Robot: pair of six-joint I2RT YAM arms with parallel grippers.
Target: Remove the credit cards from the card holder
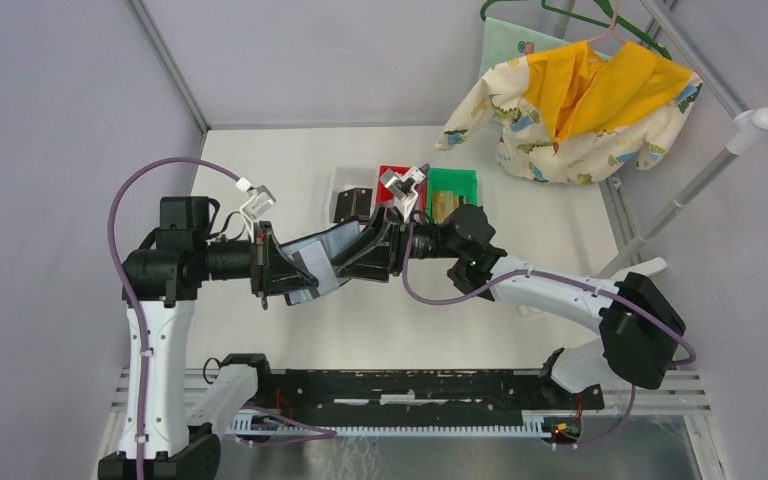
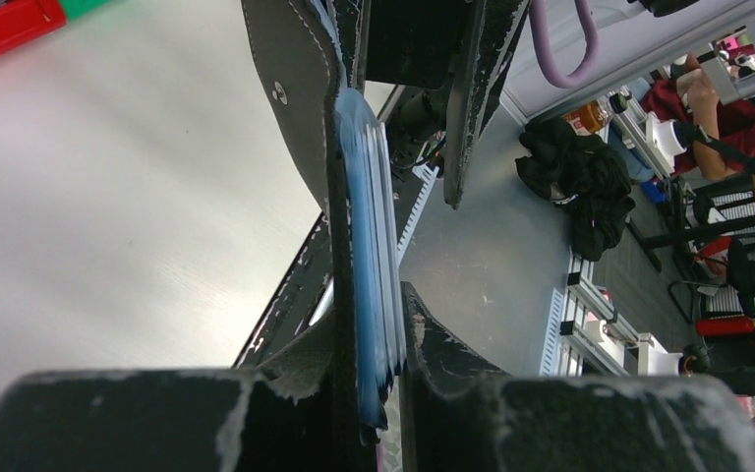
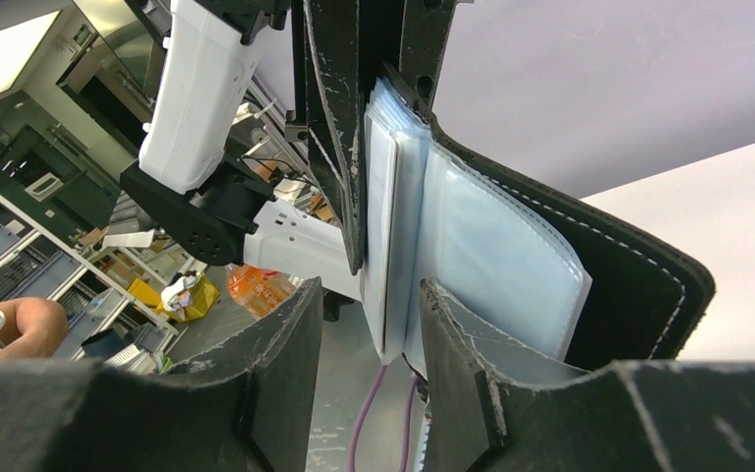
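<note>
A black leather card holder with pale, clear sleeves (image 1: pixel 322 262) is held up between the two arms. My left gripper (image 1: pixel 305 283) is shut on one end of it. In the left wrist view, the stitched black cover (image 2: pixel 290 93) and stacked bluish sleeves (image 2: pixel 378 236) run upward from that grip. My right gripper stands part open at the opposite end, one finger (image 3: pixel 290 339) on each side of the sleeves' near corner. A whitish card edge (image 3: pixel 381 246) seems to show in the outer sleeve; I cannot tell whether the right fingers touch it.
Behind the arms stand a white bin (image 1: pixel 332 190) with a black wallet-like item (image 1: pixel 353 205), a red bin (image 1: pixel 390 171) partly hidden by my right arm, and a green bin (image 1: pixel 467 180) holding gold-brown items (image 1: pixel 446 204). The front tabletop (image 1: pixel 400 335) is clear. Clothes (image 1: pixel 580 105) hang at the back right.
</note>
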